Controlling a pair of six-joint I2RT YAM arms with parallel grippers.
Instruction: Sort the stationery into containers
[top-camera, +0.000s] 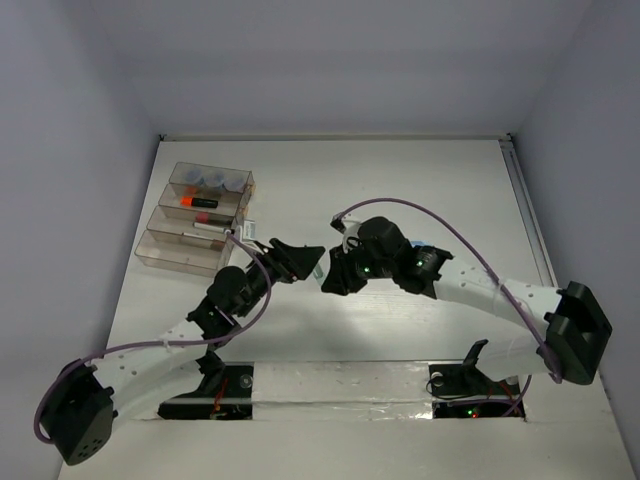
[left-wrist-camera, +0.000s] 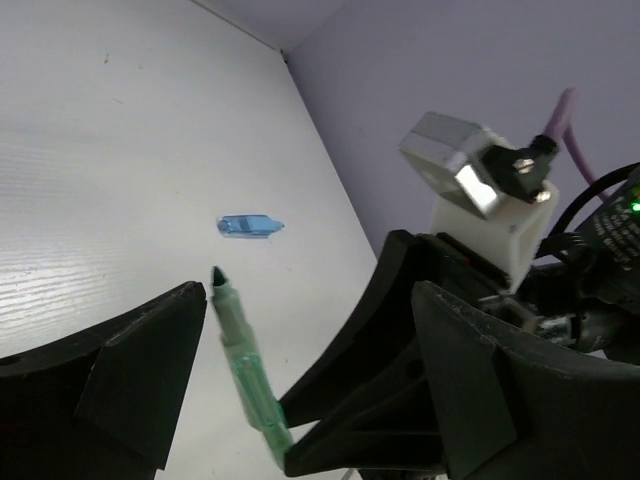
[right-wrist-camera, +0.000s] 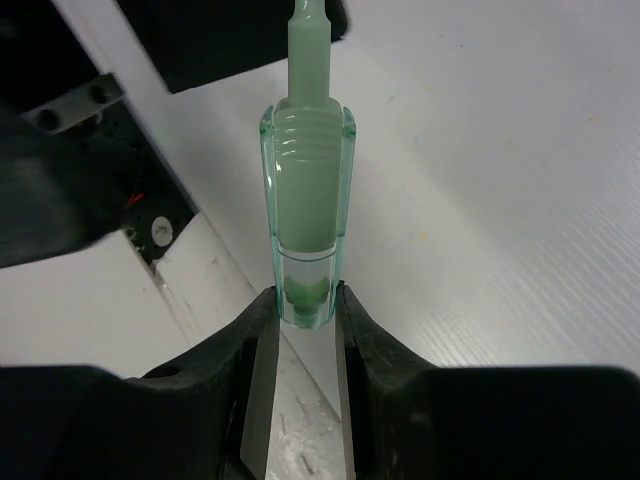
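A translucent green pen-like item (top-camera: 319, 273) hangs between the two arms above the middle of the table. My right gripper is shut on its clear end; the narrow end points away from that gripper in the right wrist view. My left gripper stands open, with the green item (left-wrist-camera: 248, 370) showing in the gap between its fingers and no clear contact. A blue translucent item (left-wrist-camera: 250, 226) lies on the table, mostly hidden behind the right arm in the top view.
A clear stepped organizer (top-camera: 180, 258) stands at the left of the table. It holds an orange-and-black marker (top-camera: 199, 202), a dark red item (top-camera: 213, 218) and some light-coloured pens. Open table lies toward the back.
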